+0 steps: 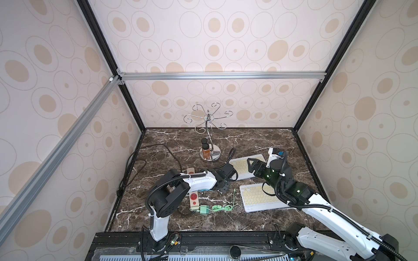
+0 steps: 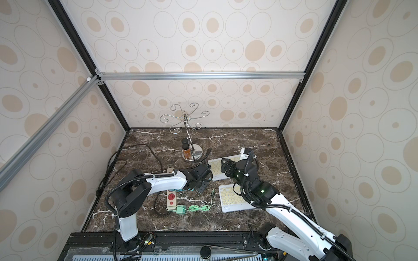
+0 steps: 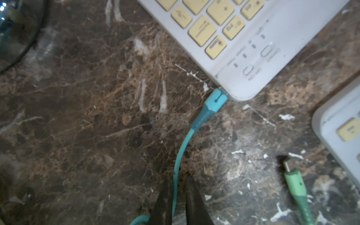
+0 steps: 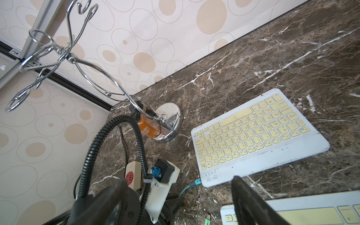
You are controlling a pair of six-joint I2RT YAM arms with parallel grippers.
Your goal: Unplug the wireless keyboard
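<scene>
The upper white keyboard (image 3: 247, 48) with yellowish keys has a teal cable plug (image 3: 215, 101) at its corner, and the teal cable (image 3: 180, 157) runs back from it. In the left wrist view, my left gripper is partly open, its dark fingers (image 3: 197, 206) on either side of the cable with a gap between them. It stands a short way behind the plug. In the right wrist view, my right gripper is wide open with nothing between its fingers, in front of the upper keyboard (image 4: 251, 131).
A second keyboard (image 1: 261, 196) lies nearer the front. A loose green plug (image 3: 295, 183) lies near its edge. A power strip (image 1: 194, 200), a green charger (image 1: 204, 209) and a metal stand (image 1: 209, 152) with a brown bottle (image 1: 205, 150) are around the left arm. The back right table is clear.
</scene>
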